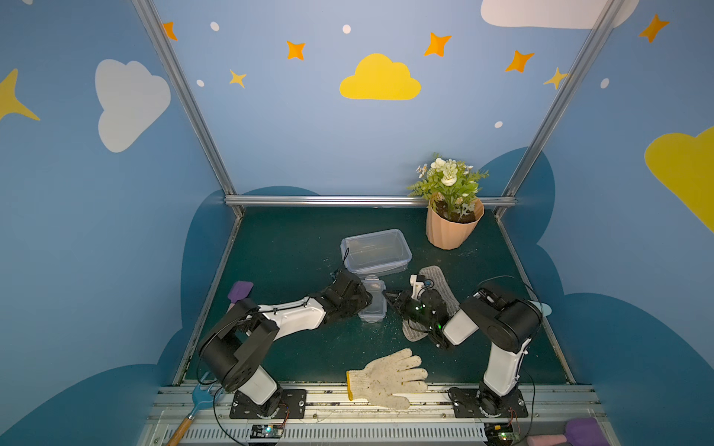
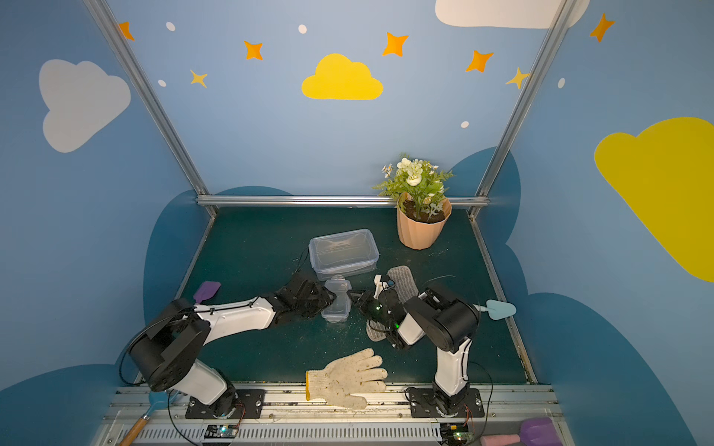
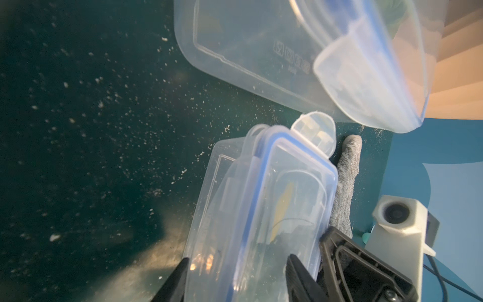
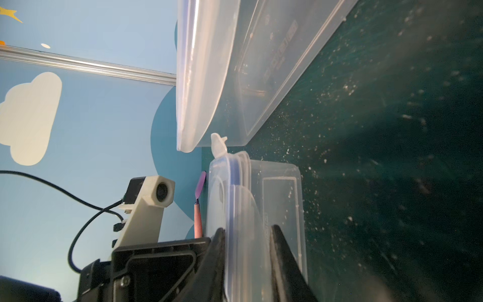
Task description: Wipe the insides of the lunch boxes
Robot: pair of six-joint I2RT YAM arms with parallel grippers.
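Note:
The small clear lunch box [image 1: 374, 306] with its lid on stands between my two arms, and the larger clear lunch box [image 1: 377, 251] is just behind it, also lidded. In the left wrist view my left gripper has its fingers spread around the near left side of the small lunch box [image 3: 296, 206]; no clear grip shows. From the right side, my right gripper is shut on the side flap of the small box's lid [image 4: 243, 211], one finger above and one below. A grey cloth [image 1: 440, 282] lies flat under my right arm, partly hidden.
A flower pot [image 1: 449, 227] occupies the back right. Near the front edge lies a white glove [image 1: 388, 377]. One purple spatula [image 1: 240, 290] rests at left, and a light blue tool [image 2: 499, 309] at right. The back left floor is clear, with scattered crumbs.

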